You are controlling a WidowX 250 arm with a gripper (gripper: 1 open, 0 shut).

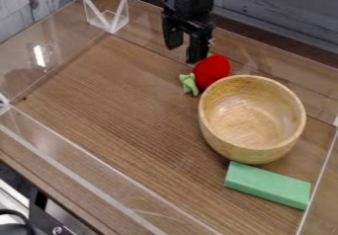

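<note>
The black gripper [188, 43] hangs at the top centre of the camera view, its fingers pointing down, just above and left of a red round object [212, 69]. A small green item [189, 82] lies beside the red one, at its lower left. I cannot make out anything between the fingers.
A large wooden bowl [250, 118] stands right of centre, with a green block [267, 185] below it at the front right. A clear, V-shaped plastic piece [109, 14] is at the back left. The left and middle of the wooden surface are clear.
</note>
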